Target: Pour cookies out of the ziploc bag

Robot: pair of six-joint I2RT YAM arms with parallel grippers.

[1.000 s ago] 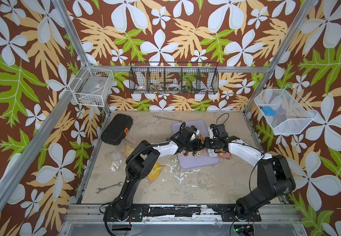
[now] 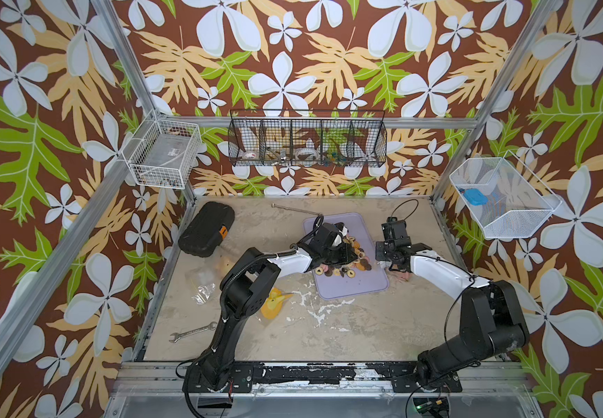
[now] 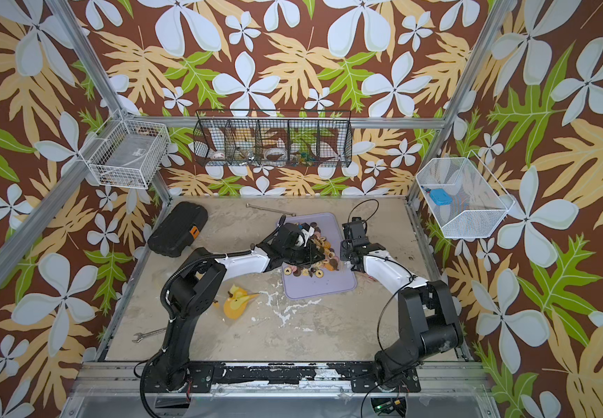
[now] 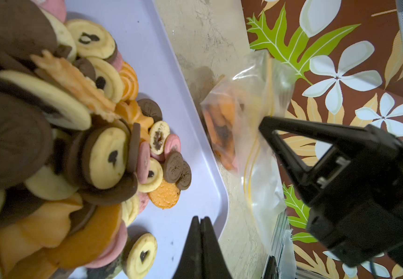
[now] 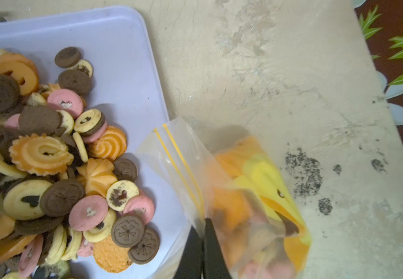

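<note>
A pile of assorted cookies [image 5: 38,200] lies on the lilac tray [image 2: 353,287]. My right gripper is shut on the zip edge of a clear ziploc bag [image 5: 178,172], just past the tray's right edge. Orange and yellow show in or through the bag, with a duck-like face; its exact contents are hard to tell. In the left wrist view the bag [image 4: 257,148] droops from the right gripper beside the tray. My left gripper is shut over the tray, nothing showing between its fingers. From above, the arms hide most of the bag.
At the left lie a black case [image 2: 206,228], a clear plastic bag [image 2: 200,284], a yellow item [image 2: 273,304] and a wrench [image 2: 193,332]. Another wrench [image 2: 296,209] lies behind the tray. Baskets hang on the walls. The front table area is clear.
My right gripper has moved right, away from the left gripper and off the tray, drawing the bag along. The left arm has barely shifted. More of the cookie pile shows from above.
</note>
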